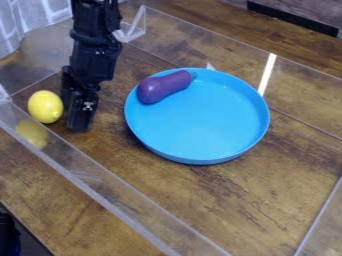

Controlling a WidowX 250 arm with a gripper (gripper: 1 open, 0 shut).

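My black gripper (pixel 78 104) is low over the wooden surface at the left, just right of a yellow lemon-like object (pixel 46 106). Its fingertips are dark and overlapping, so I cannot tell whether it is open or shut. A blue plate (pixel 207 127) sits to the right of the gripper, with a purple eggplant (pixel 164 86) on its upper-left part.
A clear transparent wall (pixel 107 193) runs along the left and front of the workspace, close to the yellow object. Bare wood (pixel 254 200) lies free at the right and in front of the plate.
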